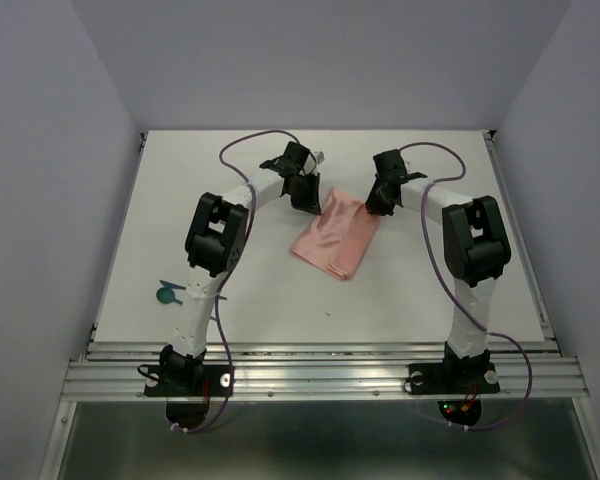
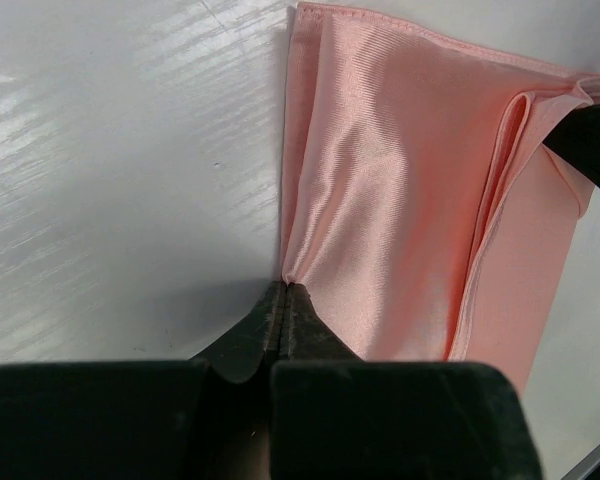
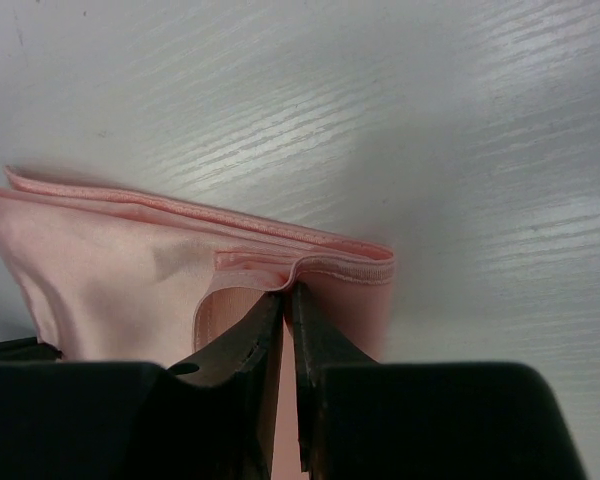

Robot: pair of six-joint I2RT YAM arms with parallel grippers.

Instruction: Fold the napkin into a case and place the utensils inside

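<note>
The pink napkin [image 1: 330,240] lies folded on the white table, a narrow folded strip along its right side. My left gripper [image 1: 316,208] is at its upper left edge; in the left wrist view the fingertips [image 2: 298,300] meet at the gathered edge, close together, and whether they have closed fully on it is unclear. My right gripper is shut on the napkin's upper right folded corner, pinching the layered hem. Blue utensils [image 1: 167,296] lie at the lower left of the table, partly hidden by the left arm.
Both arms reach in from the front edge [image 1: 320,345] on either side of the napkin. The table is clear behind the grippers and in the front middle, apart from a small dark mark.
</note>
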